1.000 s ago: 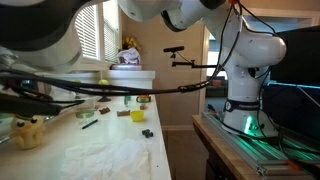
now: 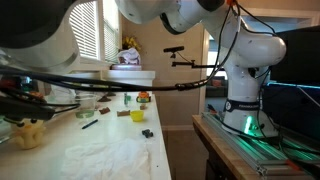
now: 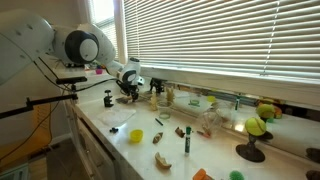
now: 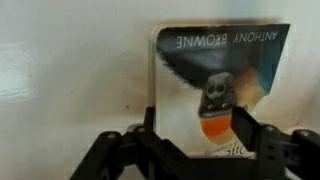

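A book (image 4: 190,90) with a dark cover band lettered "Anthony Browne" lies on a pale surface in the wrist view. Its lettering is upside down from here, and the cover shows a dark figure with an orange patch. My gripper is over the book's near part, its black fingers (image 4: 269,145) spread apart, at least part open. No object shows gripped between them; whether they touch the book cannot be told. The arm (image 2: 90,40) crosses the upper left in exterior view 1, and the book is not clear in that view.
On the counter lie a white cloth (image 2: 108,160), a yellow cup (image 2: 137,116) and a small black object (image 2: 147,133). A tan toy (image 2: 30,133) stands at the left by the arm. Several small items line the counter (image 3: 190,165) in exterior view 2.
In exterior view 1 the arm's dark end and cables at the left have come down somewhat, nearer the tan toy. The counter items have stayed in place.
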